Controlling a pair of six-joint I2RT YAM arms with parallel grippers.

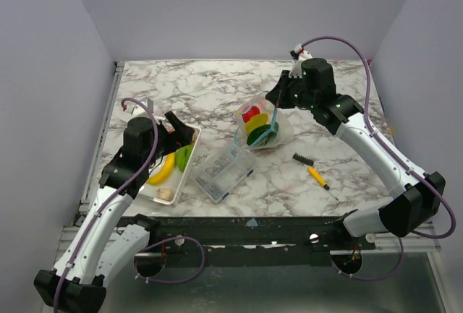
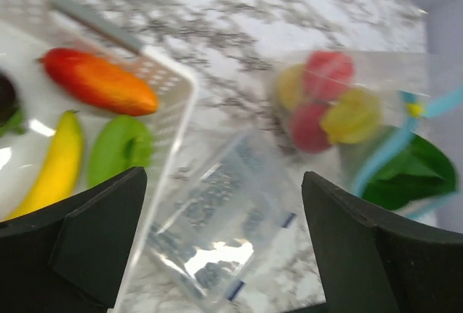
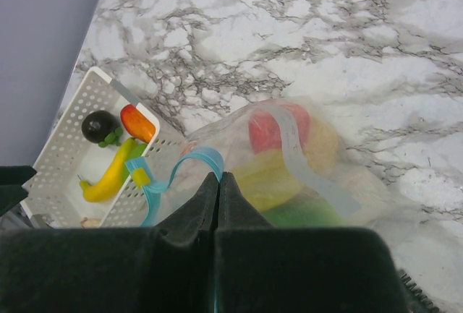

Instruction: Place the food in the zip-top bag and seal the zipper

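In the left wrist view my left gripper is open, its fingers wide apart and empty, near the right side of the white basket. The clear zip bag (image 1: 288, 126) stands on the table with its mouth up; red food (image 1: 251, 113), yellow food (image 1: 256, 123) and green food (image 1: 262, 135) show inside. My right gripper is shut on the rim of the bag, at its blue zipper strip (image 3: 205, 152). The basket (image 2: 173, 129) holds a dark round vegetable (image 3: 100, 126), an orange-red one (image 2: 100, 82), a yellow banana (image 2: 59, 160) and a green piece (image 2: 119, 152).
Between basket and bag lies a clear flat case (image 1: 224, 172). A black comb-like piece (image 1: 303, 159) and a yellow-handled tool (image 1: 317, 177) are at the right front. The marble table is bare behind the bag.
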